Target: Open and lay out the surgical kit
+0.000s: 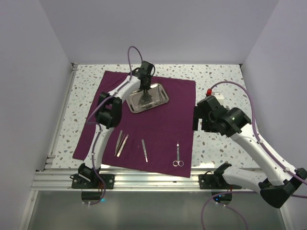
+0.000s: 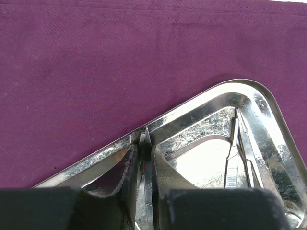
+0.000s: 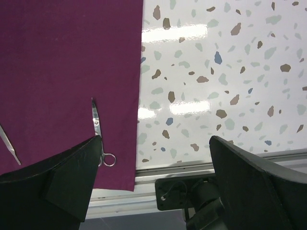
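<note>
Inside the metal tray, the slim fingers of my left gripper stand close on either side of a pointed steel instrument. Whether both fingers press on it cannot be made out. Other steel instruments lie in the tray's corner to the right. On the purple cloth rest the scissors, a single slim instrument and several more slim ones at the left. My right gripper is open and empty, above the cloth's right edge.
Speckled white table shows bare on the right, beneath my right arm. The middle of the cloth is clear between tray and laid-out instruments. A metal rail runs along the front edge.
</note>
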